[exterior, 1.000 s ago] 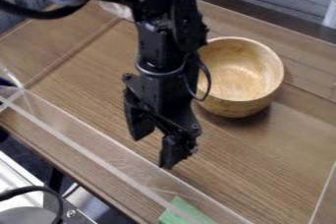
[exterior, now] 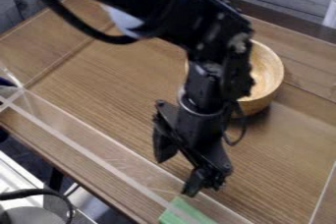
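The black gripper (exterior: 182, 159) hangs low over the wooden table near its front, its fingers parted with nothing visible between them. Behind the arm, partly hidden by it, sits a light wooden bowl (exterior: 261, 71). At the bottom edge of the view a green piece (exterior: 187, 211) lies just in front of the gripper.
Clear tape strips (exterior: 92, 144) run along the table's front-left edge, with a dark cable (exterior: 39, 194) and other items beyond it. Walls stand at the back. The table's left middle and right side are bare.
The gripper has moved down and toward the front, closer to the green piece. The arm now leans in from the upper left and covers more of the bowl.
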